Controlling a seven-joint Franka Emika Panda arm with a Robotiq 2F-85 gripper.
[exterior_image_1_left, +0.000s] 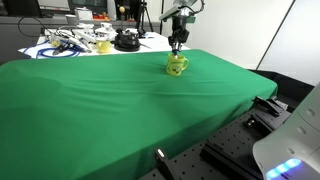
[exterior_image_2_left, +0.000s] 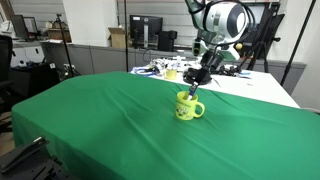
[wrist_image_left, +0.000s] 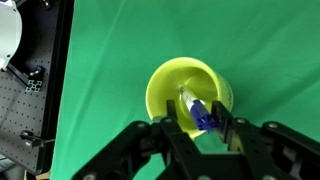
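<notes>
A yellow mug (exterior_image_1_left: 177, 65) stands upright on the green table, its handle on the right in exterior view 2. Inside it leans a slim marker-like object (wrist_image_left: 203, 118), white below with a blue upper end. My gripper is directly above the mug, fingers pointing down around the marker's blue end. The fingers stand part open, with the marker between the fingers; whether either finger touches it is hard to tell. In exterior view 2 the gripper (exterior_image_2_left: 192, 91) is just over the rim of the mug (exterior_image_2_left: 187, 107).
The green table (exterior_image_1_left: 90, 100) lies clear around the mug. Cables and another yellow item (exterior_image_1_left: 103, 46) rest on a white surface beyond the table's back edge. A dark perforated plate (wrist_image_left: 35, 95) shows at the left of the wrist view.
</notes>
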